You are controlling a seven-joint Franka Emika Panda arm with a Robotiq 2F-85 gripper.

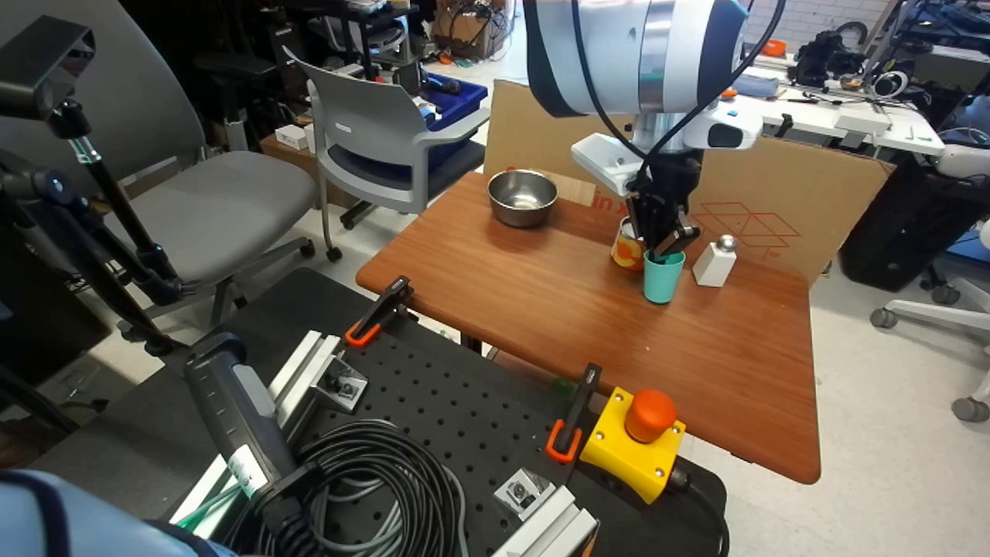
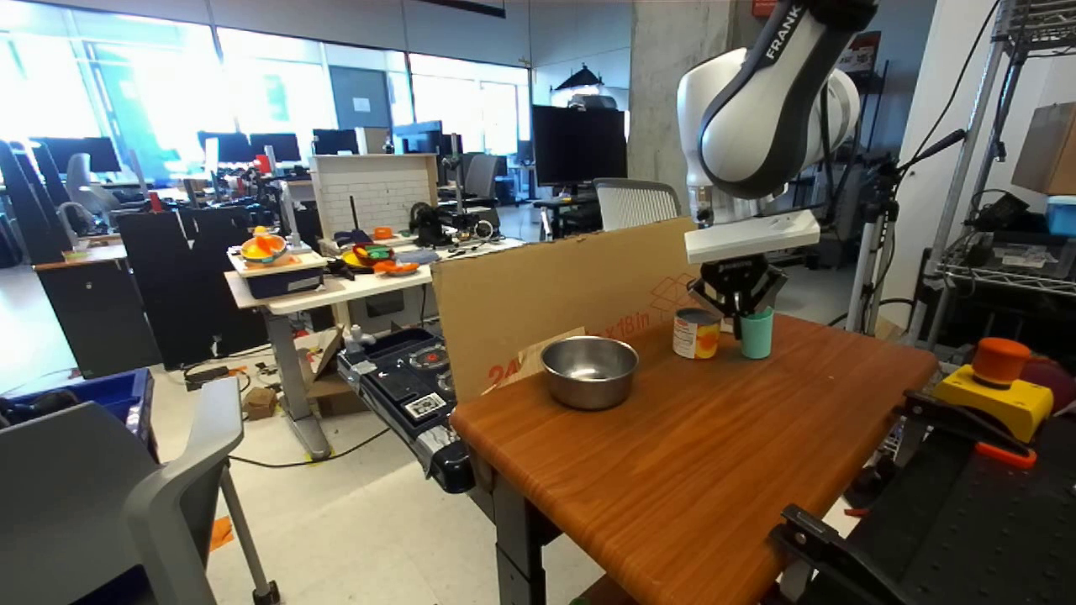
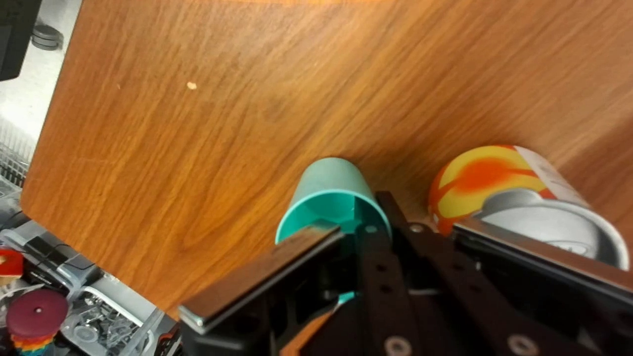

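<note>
A teal cup is upright at the right part of the wooden table, with my gripper shut on its rim. In the wrist view, one dark finger reaches inside the cup and the other lies along its outside, so the wall sits between them. Whether the cup's base touches the tabletop or hangs just above it, I cannot tell. Close beside it stands an opened can with an orange and yellow label, its lid bent up. The can is apart from the cup.
A metal bowl sits at the table's far left. On the cup's other side stands a white shaker with a silver top. Cardboard walls off the back edge. The front of the wooden table is clear.
</note>
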